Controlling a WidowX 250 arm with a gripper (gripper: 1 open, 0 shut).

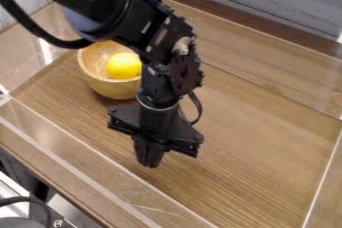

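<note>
My black gripper [148, 158] is low over the middle-front of the wooden table, its fingers pointing down and shut, with nothing visible between them. Behind it to the left, a wooden bowl [94, 76] holds a yellow round object [123, 65]. The bowl is partly hidden by my arm.
The tabletop [261, 142] is bare to the right and in front of the gripper. A white tiled wall [267, 2] runs along the back. A dark cable lies beyond the table's front left edge.
</note>
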